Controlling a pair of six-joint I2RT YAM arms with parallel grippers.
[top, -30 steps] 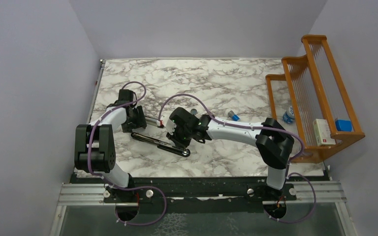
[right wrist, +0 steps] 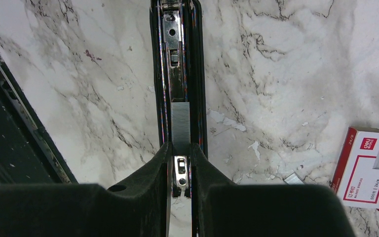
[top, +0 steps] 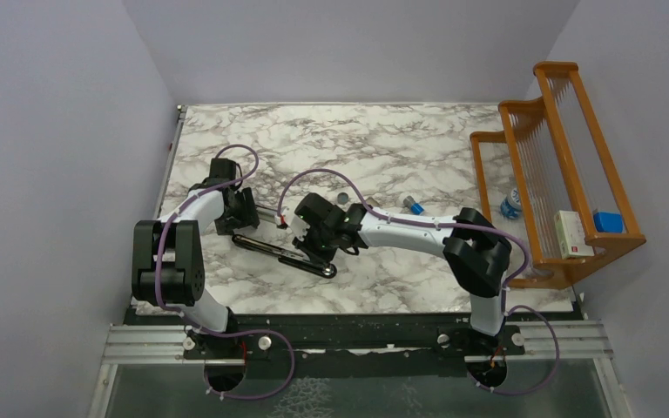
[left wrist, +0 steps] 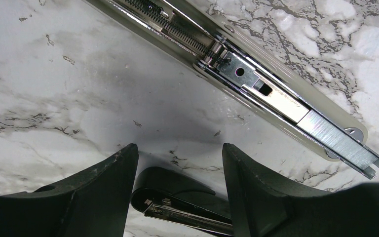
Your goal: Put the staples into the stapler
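Observation:
The long black stapler (top: 266, 248) lies folded open on the marble table, its metal channel showing. In the right wrist view a grey staple strip (right wrist: 180, 118) lines up with that channel, and my right gripper is shut on the strip's near end. Whether the strip is fully seated I cannot tell. My left gripper is open over the table, with nothing held; the tip of the black stapler's opened cover shows below, between its fingers. A second, pale stapler (left wrist: 281, 94), opened up, has staples (left wrist: 338, 136) at the end of its channel.
A red-and-white staple box (right wrist: 367, 168) and a loose staple piece (right wrist: 293, 178) lie right of the black stapler. A blue object (top: 413, 205) lies behind the right arm. The wooden rack (top: 544, 122) stands at the right. The back of the table is clear.
The right arm has moved slightly towards the front and left, its gripper lower over the black stapler. Left arm and both staplers look unmoved.

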